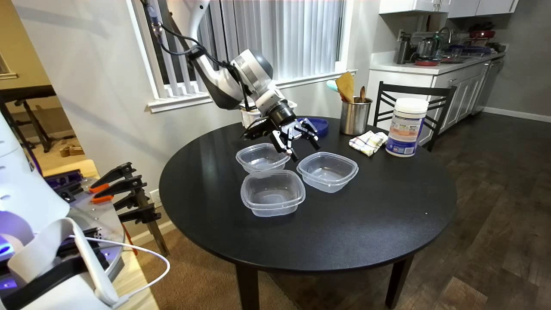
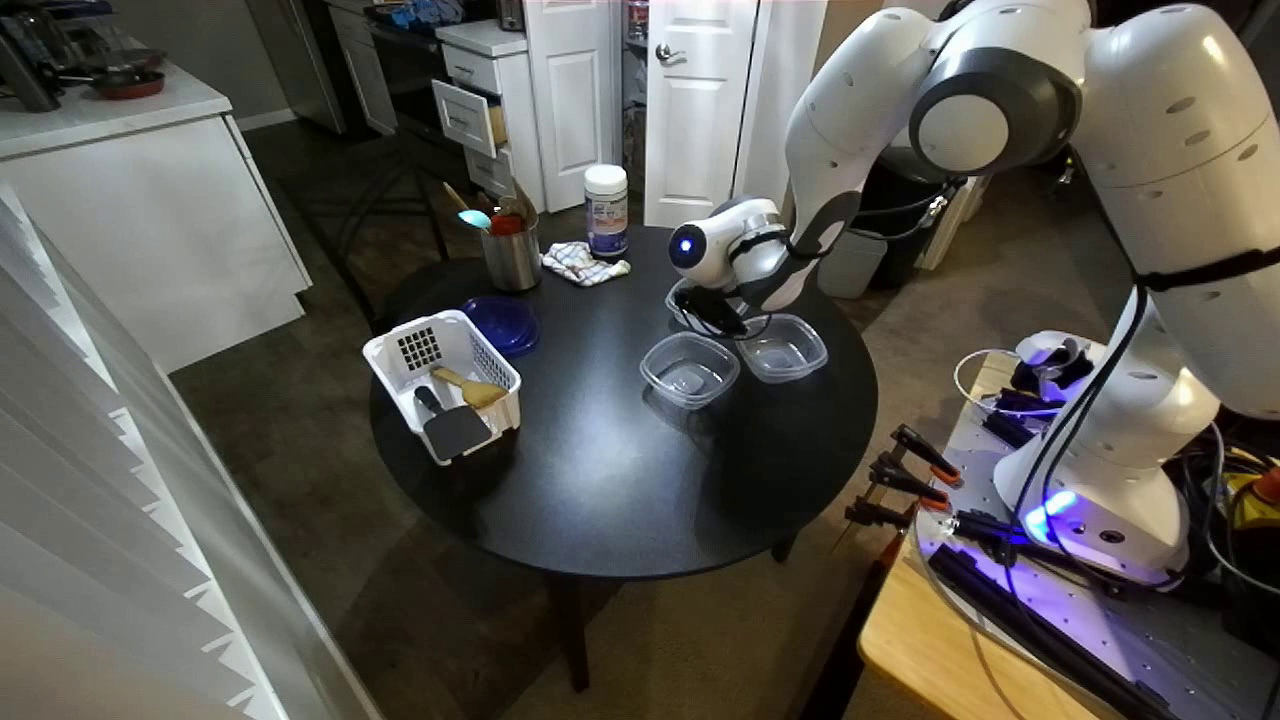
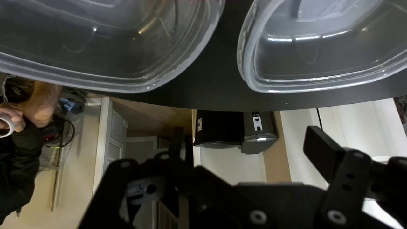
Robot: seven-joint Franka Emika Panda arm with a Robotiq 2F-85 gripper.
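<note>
Three clear plastic containers stand on the round black table point(image 1: 361, 222) in exterior view 1: a front one point(image 1: 272, 193), a right one point(image 1: 328, 171) and a back left one point(image 1: 261, 157). All three look empty. Over the back of this group hangs my gripper point(image 1: 305, 150), tilted, its fingers spread apart with nothing between them. The wrist view has the fingers open too, one finger point(image 3: 324, 149) at the right and the other at the left. Beyond them appear parts of two containers, a left one point(image 3: 114, 45) and a right one point(image 3: 324, 49).
A white basket point(image 2: 498, 372) holding utensils stands near a blue lid point(image 2: 501, 324). Also on the table are a metal utensil holder point(image 1: 355, 118), a checked cloth point(image 1: 368, 143) and a wipes tub point(image 1: 405, 129). Bare tabletop lies at the front and right in exterior view 1.
</note>
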